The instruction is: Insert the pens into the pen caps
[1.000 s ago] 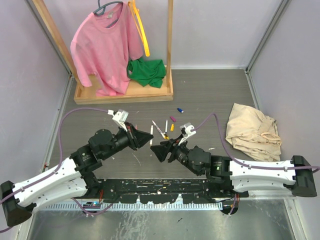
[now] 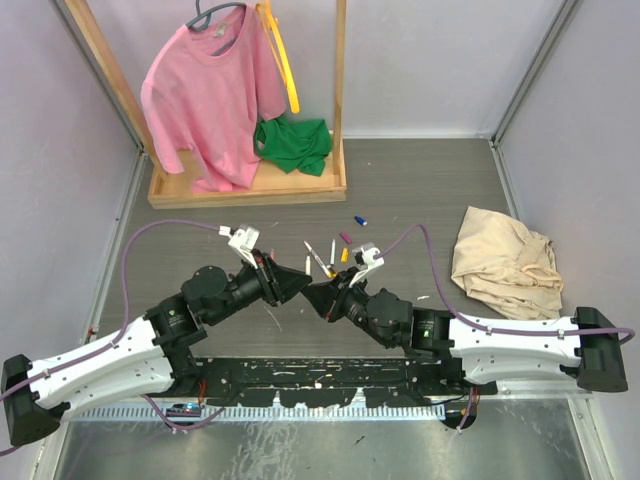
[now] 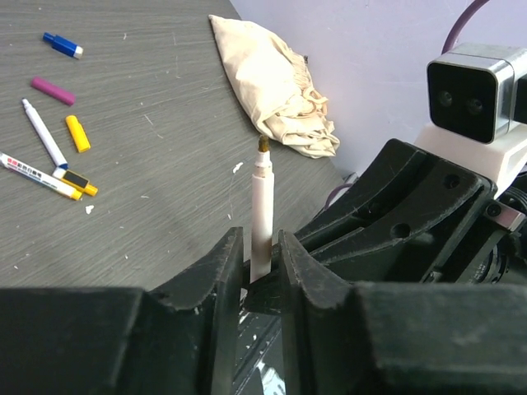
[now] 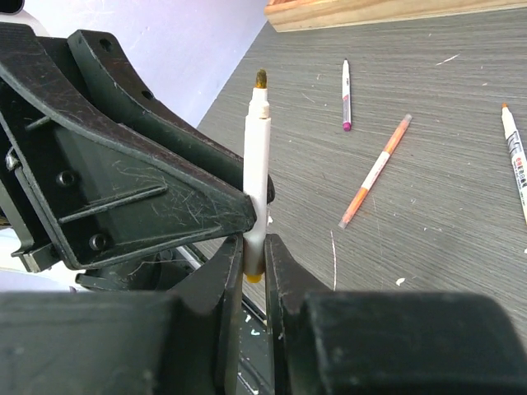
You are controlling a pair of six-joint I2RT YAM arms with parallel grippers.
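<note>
An uncapped white pen (image 3: 263, 206) stands upright with its dark yellowish tip on top. My left gripper is open slightly around it. In the right wrist view, the pen (image 4: 256, 156) also sits between the closed fingers of my right gripper, and a bit of yellow shows at its bottom end. Both grippers meet at this pen, one from each side, just above the table's middle. On the table lie a yellow cap (image 3: 78, 133), a magenta cap (image 3: 53, 90), a blue cap (image 3: 63, 44), and a yellow-and-black piece (image 3: 76, 180).
Several loose pens lie around, among them a white pen (image 3: 44, 133), a printed marker (image 3: 39, 175) and an orange-and-white pen (image 4: 375, 172). A beige cloth (image 2: 507, 264) is heaped at the right. Behind stands a wooden rack (image 2: 262, 193) with a pink shirt (image 2: 215, 90).
Over the last second my two grippers have come closer together, the left one shifting slightly right with the pen.
</note>
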